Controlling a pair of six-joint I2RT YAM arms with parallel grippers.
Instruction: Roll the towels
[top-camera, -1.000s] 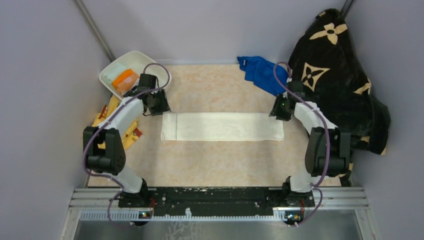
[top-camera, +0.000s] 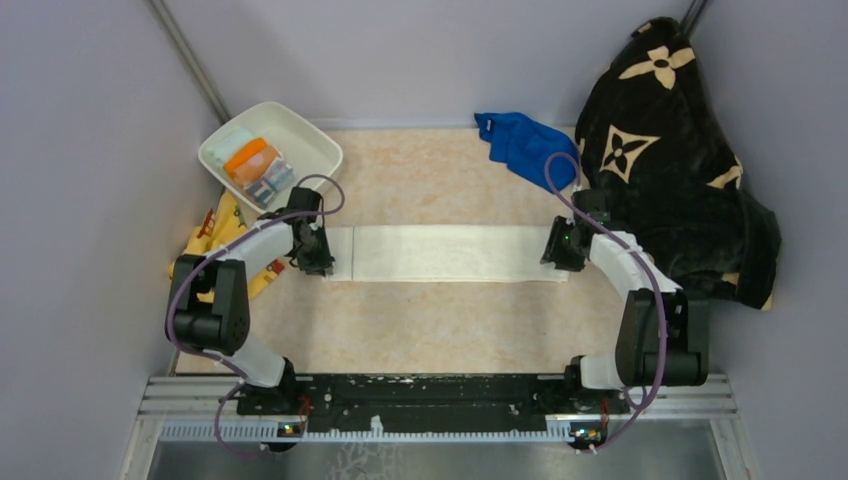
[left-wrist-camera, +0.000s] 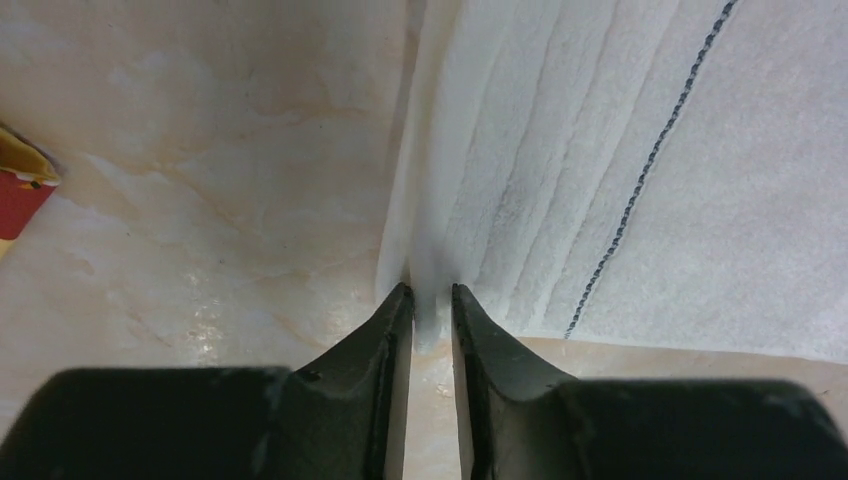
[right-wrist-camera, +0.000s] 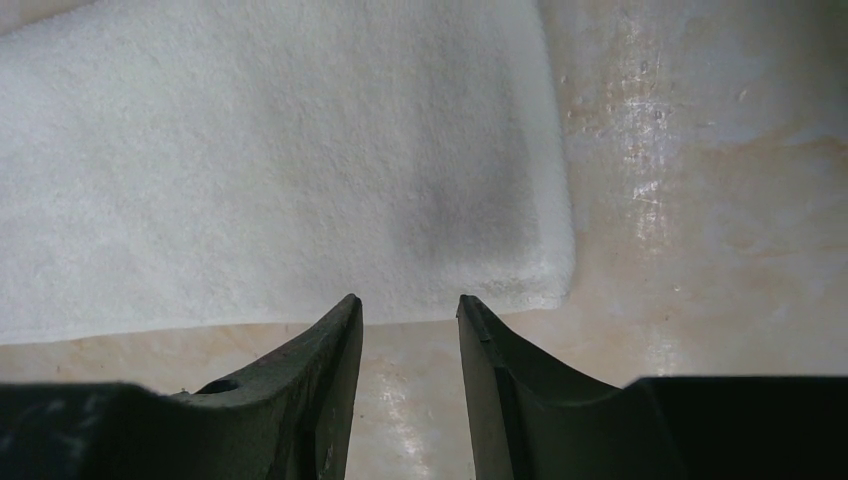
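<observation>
A white towel lies flat in a long strip across the table, a dark stitched line running near its left end. In the left wrist view, that end of the towel has a folded edge, whose near corner shows between the fingertips of my left gripper. A narrow gap still separates these fingers, so they are partly open. My right gripper stands open at the near edge of the towel's right end, with nothing gripped between its fingers.
A white bin with packages stands at the back left, a yellow cloth below it. A blue cloth lies at the back right beside a large black blanket. The table in front of the towel is clear.
Both grippers have moved from the towel's far side toward its near edge, the left one at the left end and the right one at the right end. The towel lies in the same place.
</observation>
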